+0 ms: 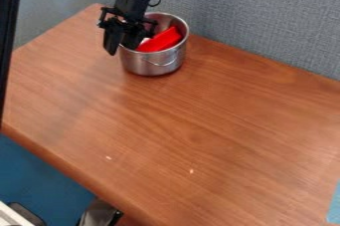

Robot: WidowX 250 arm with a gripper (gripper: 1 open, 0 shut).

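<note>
A steel pot stands near the back left of the wooden table. Inside it lies a red object. My black gripper reaches down at the pot's left rim, beside the red object; its fingertips are too small and dark to tell whether they hold anything or how far apart they are.
A grey padded wall runs behind the table. The front and right of the tabletop are clear. A dark vertical bar crosses the upper left edge, and some grey and white items sit below the table at bottom left.
</note>
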